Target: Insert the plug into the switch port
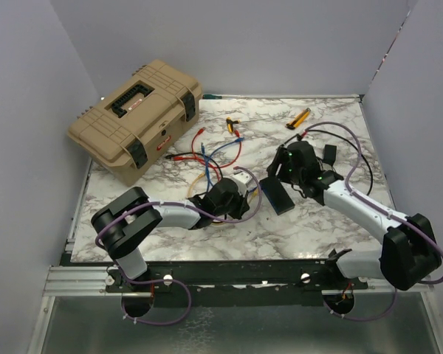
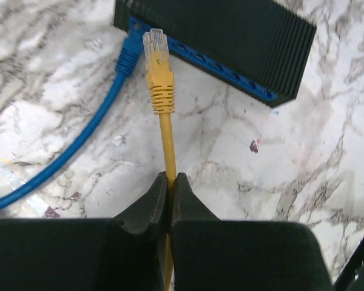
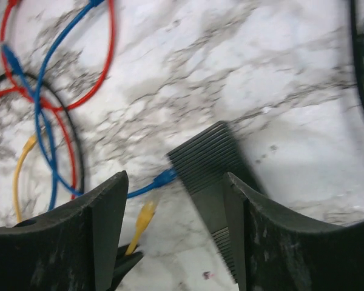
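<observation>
The black switch (image 1: 278, 195) lies mid-table; in the left wrist view its blue port strip (image 2: 221, 66) faces me, with a blue plug (image 2: 133, 42) in an end port. My left gripper is shut on the yellow cable, whose clear-tipped plug (image 2: 159, 70) points at the switch near that blue plug. In the right wrist view my right gripper hangs part open over the switch (image 3: 212, 170), nothing visible between its fingers; the yellow plug (image 3: 144, 215) shows between them, farther below.
A tan case (image 1: 133, 118) fills the back left. Red, blue and black cables (image 1: 210, 158) lie behind the switch. A yellow-handled tool (image 1: 299, 118), a black adapter (image 1: 329, 153) and thin wires are at the back right.
</observation>
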